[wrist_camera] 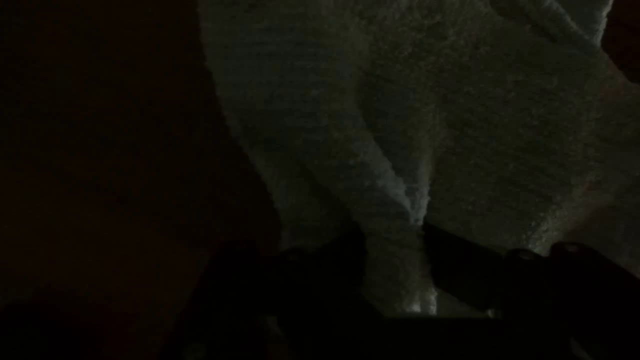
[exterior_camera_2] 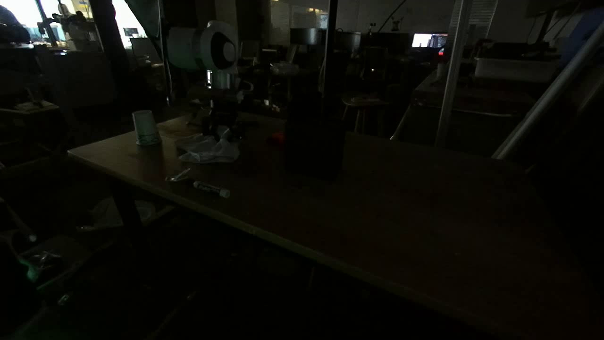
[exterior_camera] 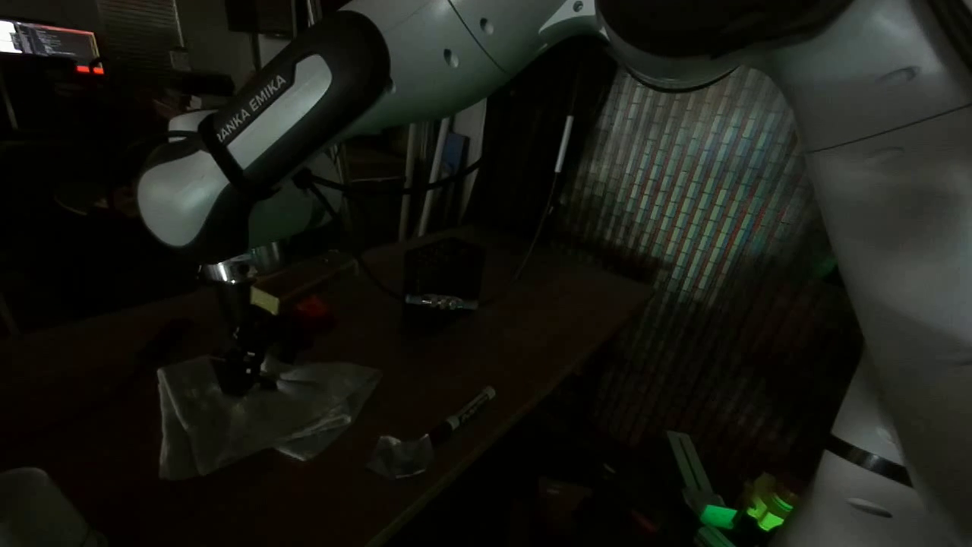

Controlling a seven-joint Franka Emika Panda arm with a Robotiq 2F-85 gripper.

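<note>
A pale, crumpled cloth (exterior_camera: 246,419) lies on the dark wooden table, and my gripper (exterior_camera: 244,383) is down at its far side. In the wrist view the gripper stands part open, with a raised fold of the cloth (wrist_camera: 393,270) between its dark fingers. More cloth spreads out ahead of them. It is too dark to tell whether both fingers press on the fold. The cloth (exterior_camera_2: 212,150) also shows under the arm in exterior view 2.
A marker (exterior_camera: 469,409) lies by the table edge, touching or close to a clear crumpled wrapper (exterior_camera: 401,456). Behind stand a black box (exterior_camera: 443,269) and a red object (exterior_camera: 314,310).
</note>
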